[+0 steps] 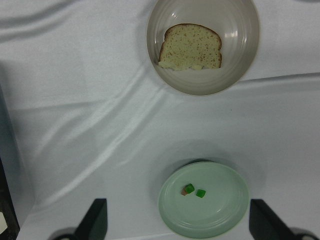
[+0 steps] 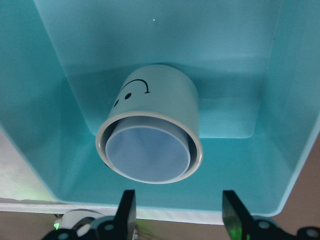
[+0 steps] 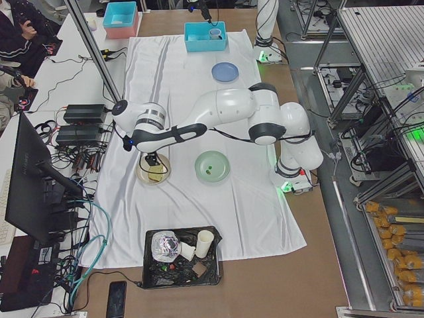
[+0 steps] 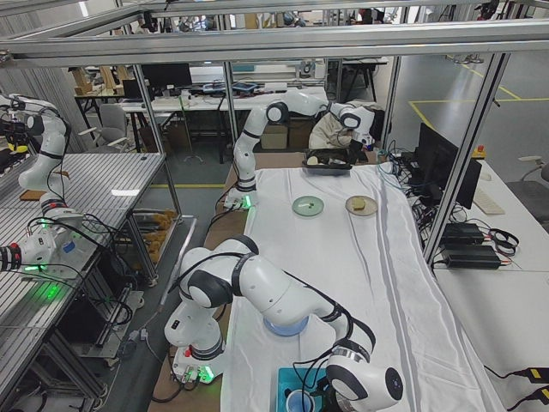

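Observation:
My left gripper is open, empty, high above a beige plate (image 1: 235, 50) with a bread slice (image 1: 190, 47) and a green plate (image 1: 215, 210) holding small green pieces (image 1: 200, 193) and a brownish one. In the right wrist view, my right gripper is open over a teal bin (image 2: 260, 75), with a smiley white cup (image 2: 165, 87) standing upright inside it and a blue cup (image 2: 147, 155) nested in that.
A black crate (image 3: 182, 278) with cups and a foil-covered item sits at the near end. A blue plate (image 3: 224, 72) lies near the bin. Monitor (image 3: 33, 185) and cables border the cloth on the left.

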